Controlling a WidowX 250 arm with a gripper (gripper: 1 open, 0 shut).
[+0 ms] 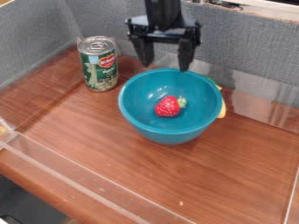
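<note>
A red strawberry (169, 107) lies inside a teal bowl (170, 129) near the middle of the wooden table. My black gripper (166, 61) is up above the back of the bowl, open, with nothing between its fingers. A Del Monte can (100, 65) stands upright to the left of the bowl.
Grey padded walls (35, 74) close the table at the back and left. A small yellow object (221, 112) is mostly hidden behind the bowl's right side. The front and right of the wooden table are clear.
</note>
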